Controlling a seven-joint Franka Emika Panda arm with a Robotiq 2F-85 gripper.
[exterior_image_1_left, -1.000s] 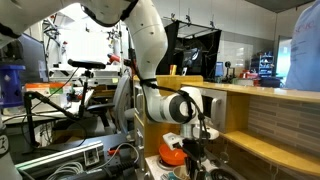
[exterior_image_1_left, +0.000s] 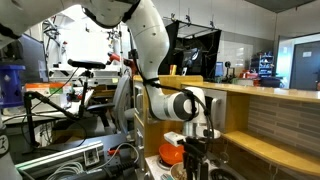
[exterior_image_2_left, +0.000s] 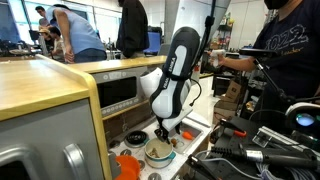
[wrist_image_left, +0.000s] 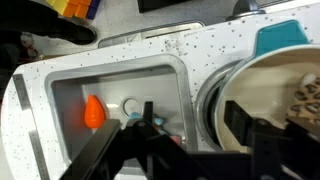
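Observation:
In the wrist view, a round pot with a pale rim (wrist_image_left: 238, 72) and a teal handle (wrist_image_left: 281, 36) fills the right side; something brown (wrist_image_left: 308, 98) lies inside it. To its left is a grey sink basin (wrist_image_left: 68, 88) holding a small orange item (wrist_image_left: 95, 111). My gripper reaches in from the bottom edge, its dark fingers apart over the basin's right edge and the pot's near rim. No object shows between them. From the second exterior side, the pale pot (exterior_image_2_left: 158, 152) sits below the arm; the fingertips are hard to make out there.
An orange pan (exterior_image_1_left: 171, 154) lies beside the arm on the counter. The orange pan rests near the pot. A wooden shelf (exterior_image_1_left: 268, 92) runs behind the work area. Colored blocks (wrist_image_left: 84, 9) sit at the far left in the wrist view.
The arm's lower part has shifted slightly over the counter. The orange pan and the shelf look unmoved.

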